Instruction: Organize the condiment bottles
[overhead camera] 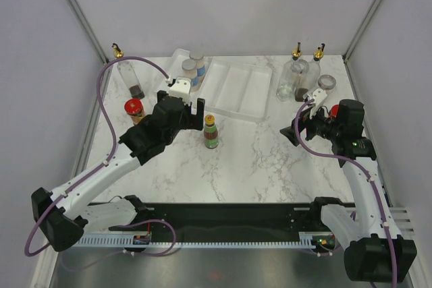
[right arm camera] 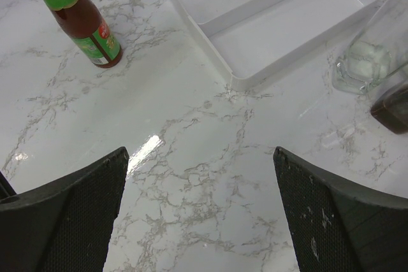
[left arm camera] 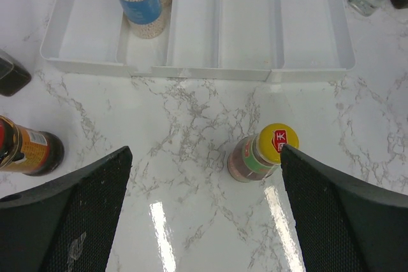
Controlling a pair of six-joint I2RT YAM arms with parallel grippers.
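Note:
A green-labelled sauce bottle with a yellow cap [overhead camera: 210, 133] [left arm camera: 261, 151] [right arm camera: 89, 36] stands on the marble table, just in front of a white divided tray [overhead camera: 239, 89] [left arm camera: 248, 27]. My left gripper [overhead camera: 180, 112] is open above the table, up and left of that bottle, holding nothing. A red-capped jar [overhead camera: 134, 110] [left arm camera: 35, 151] stands at left. My right gripper [overhead camera: 297, 129] is open over the right side, empty. Two cylindrical containers with blue labels [left arm camera: 143, 14] stand in the tray's left part.
A pourer bottle [overhead camera: 131, 79] stands back left. Glass pourer bottles [overhead camera: 290, 75], a small jar [overhead camera: 327, 81] and a red-topped item, partly hidden by the right arm, stand at right. The front middle of the table is clear.

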